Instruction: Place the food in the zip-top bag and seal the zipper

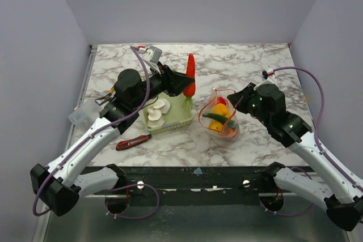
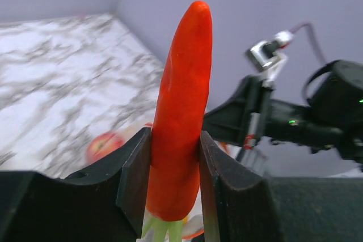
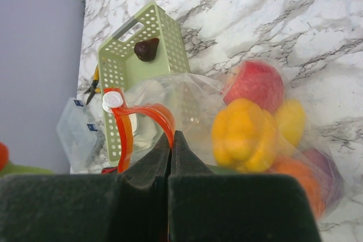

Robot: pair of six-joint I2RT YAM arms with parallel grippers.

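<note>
My left gripper is shut on an orange-red carrot (image 2: 178, 100) with green top, held upright above the basket's right side. The zip top bag (image 1: 207, 102) stands open beside the basket, holding yellow, red, orange and green food (image 3: 245, 134). My right gripper is shut at the bag's orange-edged opening (image 3: 152, 110); the bag's rim is at its fingers.
A green basket (image 1: 173, 124) holds white pieces and a dark item. Yellow-handled pliers (image 3: 95, 79), a clear box (image 3: 76, 131) and a red tool (image 1: 133, 143) lie left and in front. The back right table is clear.
</note>
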